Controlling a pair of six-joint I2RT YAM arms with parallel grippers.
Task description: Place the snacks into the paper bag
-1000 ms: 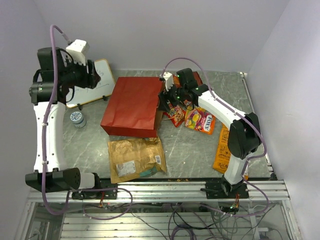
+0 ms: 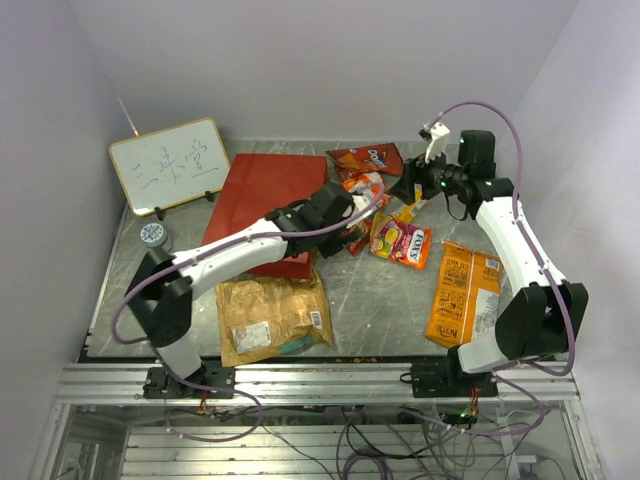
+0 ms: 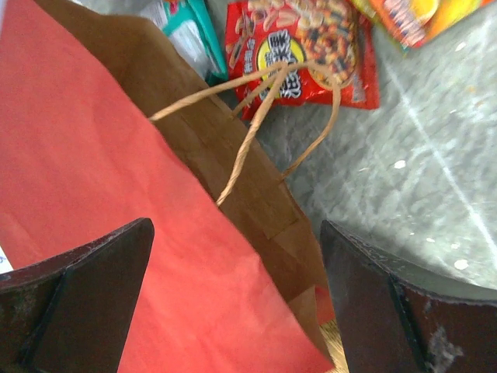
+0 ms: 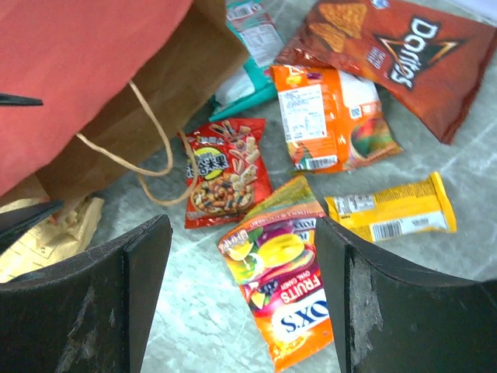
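Note:
The red paper bag (image 2: 262,185) lies on its side, its brown mouth and rope handles facing right. My left gripper, open and empty, hovers over the mouth's near end. Open too, my right gripper is above the snacks with nothing held. Outside the mouth lie a red snack packet (image 4: 225,172) under a handle and a teal packet (image 4: 250,62) partly hidden by the bag. Farther right are an orange-and-white packet (image 4: 330,116), a FOX'S candy bag (image 4: 281,264), a yellow packet (image 4: 392,211) and a brown Doritos bag (image 4: 396,50).
A tan padded envelope (image 2: 272,315) lies in front of the bag, and an orange mailer (image 2: 464,295) at the right. At left are a whiteboard (image 2: 170,165) and a round tin (image 2: 155,236). Table centre front is clear.
My left arm has swung from the far left across the bag to its mouth. My right arm has moved right, away from the bag. The bag and snacks look unmoved.

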